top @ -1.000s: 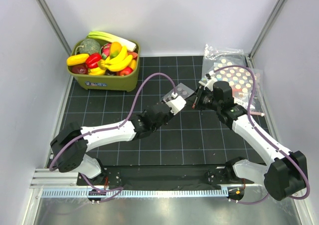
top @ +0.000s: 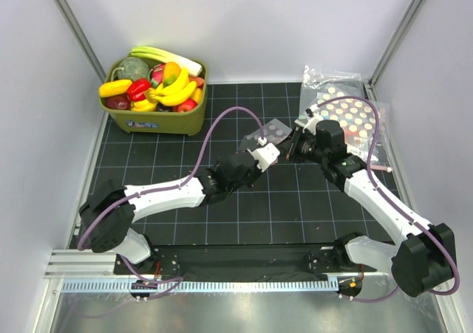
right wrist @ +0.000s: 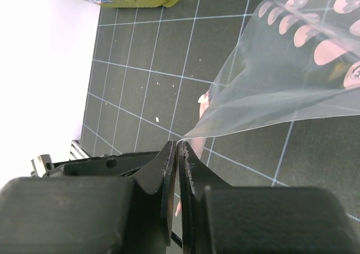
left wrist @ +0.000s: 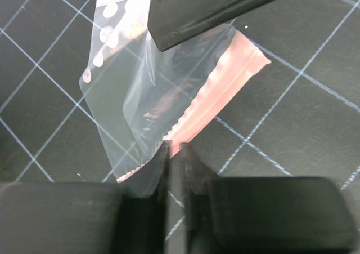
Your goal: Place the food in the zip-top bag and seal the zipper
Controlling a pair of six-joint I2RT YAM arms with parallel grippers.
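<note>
A small clear zip bag (top: 272, 131) with pale dots and a pinkish-red zipper strip lies between my two grippers. My left gripper has its fingertips at the zipper strip (left wrist: 216, 90); a narrow gap shows between its fingers, and whether they grip the strip is unclear. In the right wrist view, the bag's film (right wrist: 247, 105) stretches to a point at the tips of my right gripper, whose fingers are nearly together on its edge. The dark right gripper also crosses the top of the left wrist view. No food is clearly seen in the bag.
A green bin (top: 164, 122) heaped with fruit and vegetables stands at the back left. More clear dotted bags (top: 347, 115) lie at the back right, close to the right arm. The front of the dark gridded mat (top: 244, 218) is clear.
My left gripper has shifted slightly to the right, nearer the right one, covering more of the bag's front. The right arm has barely moved. Bin and spare bags are unchanged.
</note>
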